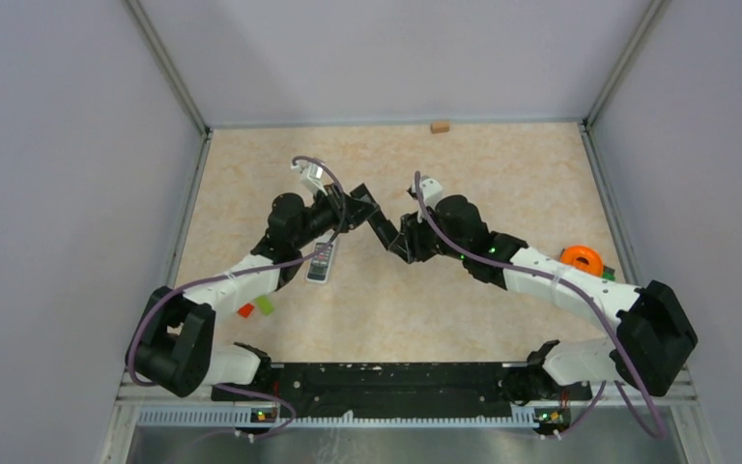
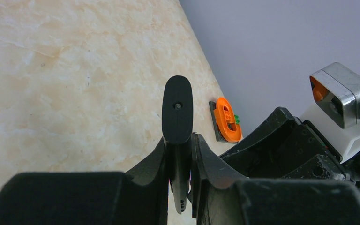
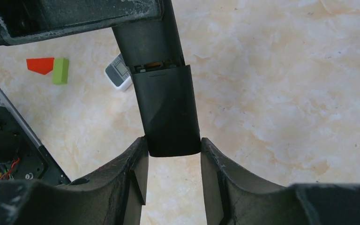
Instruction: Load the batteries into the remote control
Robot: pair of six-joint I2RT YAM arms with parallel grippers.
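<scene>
The black remote control slants through the air between the two arms. My left gripper is shut on it, and the remote stands end-on in the left wrist view. A black battery cover lies over the remote's lower back in the right wrist view. A narrow slot stays uncovered at its upper edge, with a small coppery glint inside. The fingertips of my right gripper stand at both sides of the cover's lower end, seemingly touching; whether they grip it cannot be told. Any batteries are otherwise hidden.
A white keypad device lies beneath the left arm. Red and green blocks sit near it. An orange ring-shaped object rests at the right edge, a brown block at the back. Mid-table is clear.
</scene>
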